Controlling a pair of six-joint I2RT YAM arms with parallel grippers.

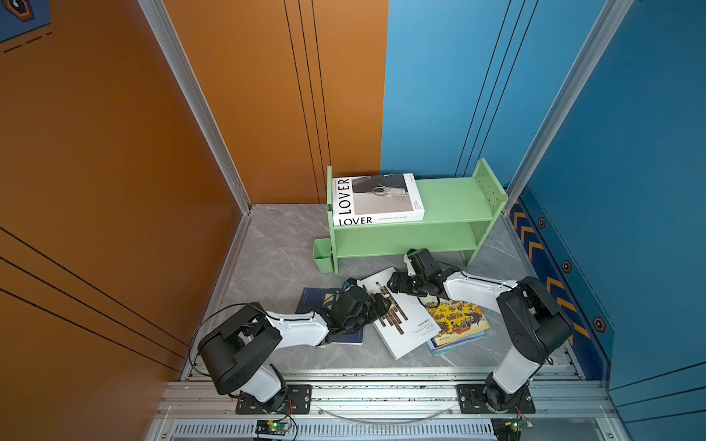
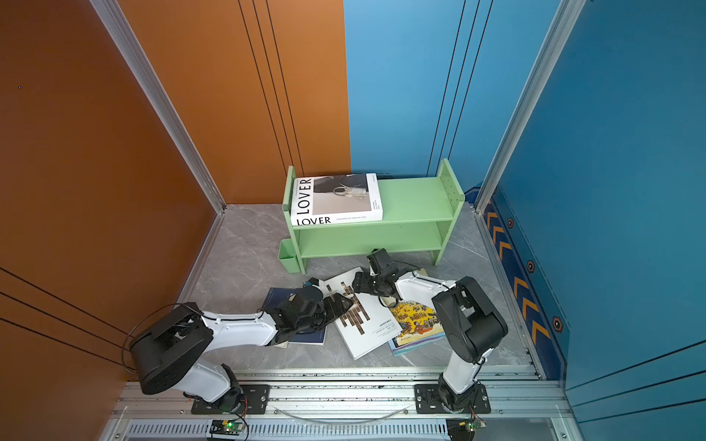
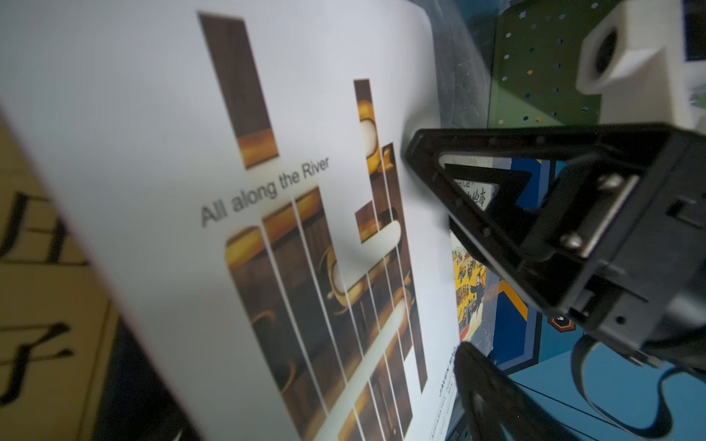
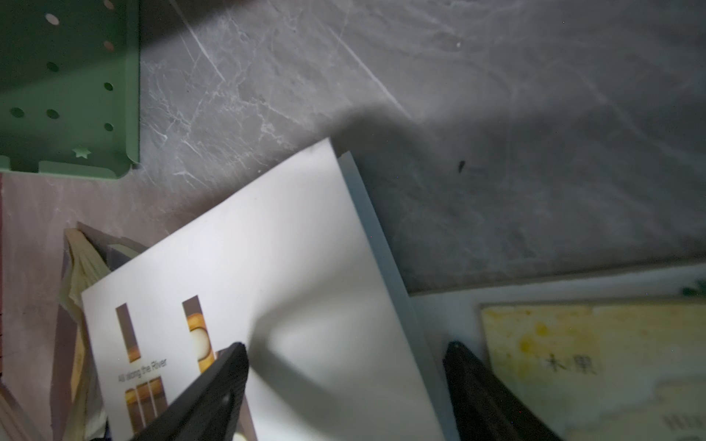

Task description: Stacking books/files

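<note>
A white book titled "All along the River" lies askew at the middle of the floor, between both grippers. Over its left side is my left gripper, its fingers apart; in the left wrist view one dark finger shows against the cover's far side. Whether it touches the book I cannot tell. My right gripper is open above the book's upper right part, one finger over the cover, the other past its right edge. A dark blue book lies partly under the left arm. A yellow patterned book lies at the right, partly beneath the white one.
Behind stands a green two-tier shelf with a thick "LOVER" book flat on its top left. The lower tier looks empty. A small green bin adjoins the shelf's left side. Grey floor is bare at the left. Both grippers are close together.
</note>
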